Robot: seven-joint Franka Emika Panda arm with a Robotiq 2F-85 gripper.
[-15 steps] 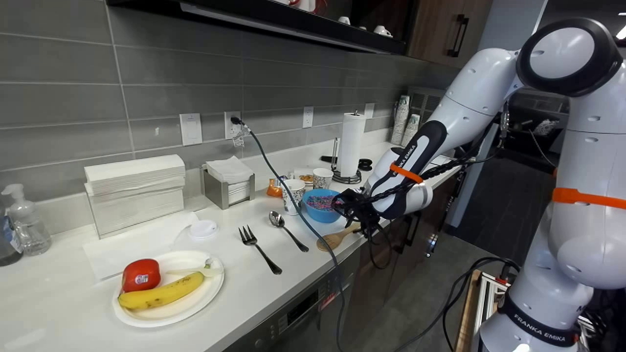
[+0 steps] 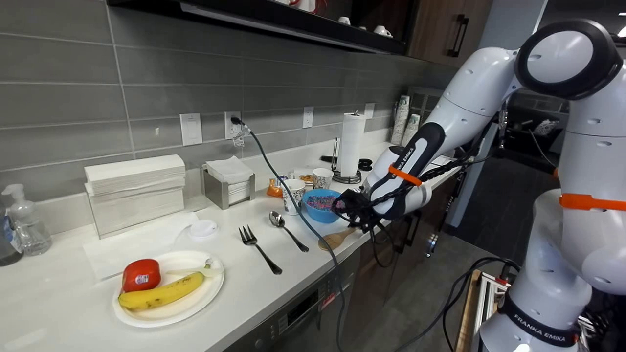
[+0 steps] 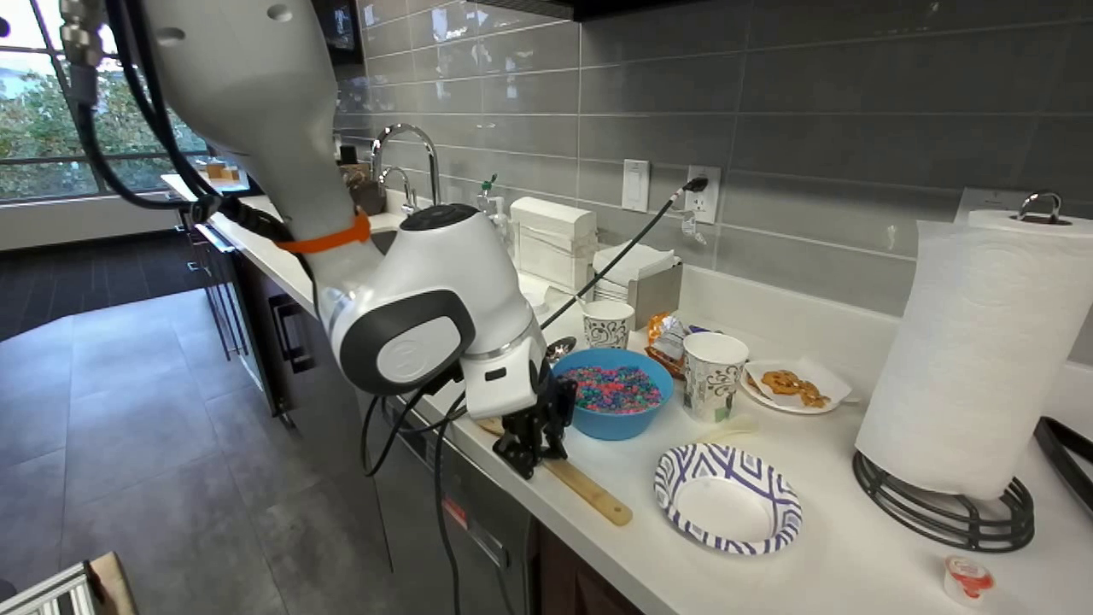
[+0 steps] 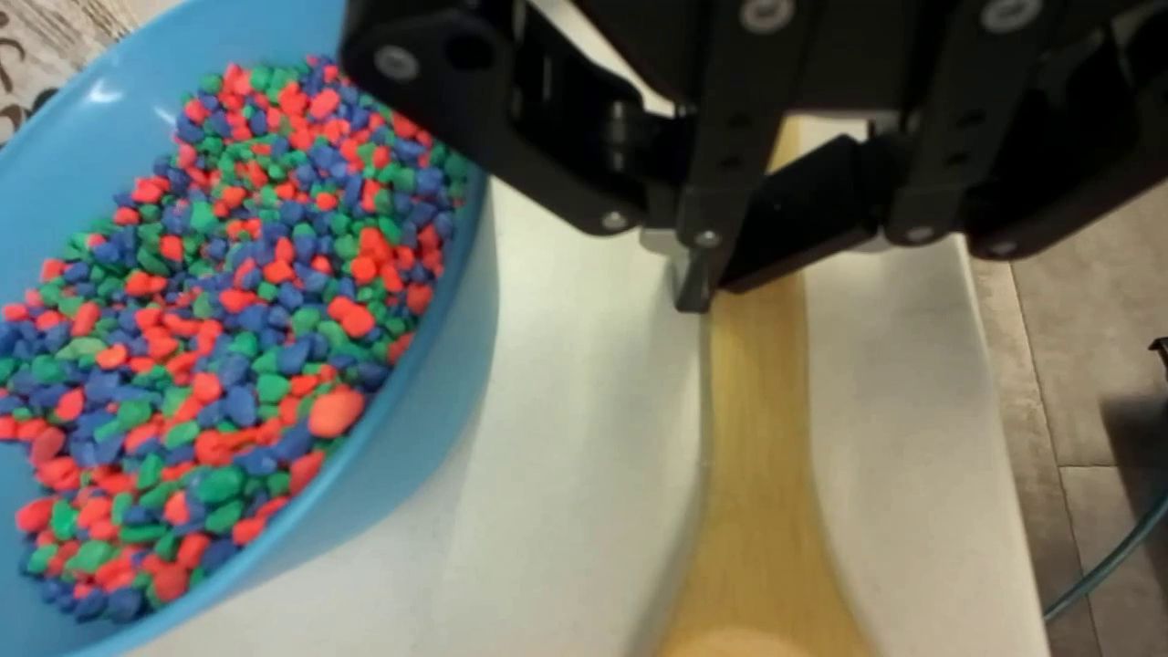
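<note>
A wooden spoon lies along the counter's front edge, its broad head toward the fork and spoon in the first exterior view. My gripper is low over the counter, shut on the spoon's handle, with the handle's end sticking out beyond it. In the wrist view the gripper spans the handle; one fingertip sits along its left edge. The far side of the grip is partly hidden by the dark finger. Close beside stands a blue bowl of red, green and blue pebbles.
Paper cups stand behind the bowl, and a patterned paper bowl sits beside it. A fork and metal spoon lie nearby. A cable crosses the counter. The paper towel roll stands farther along.
In the first exterior view, the wooden spoon's head has shifted very slightly to the right. The gripper and arm have moved only a little; the bowl stays put.
</note>
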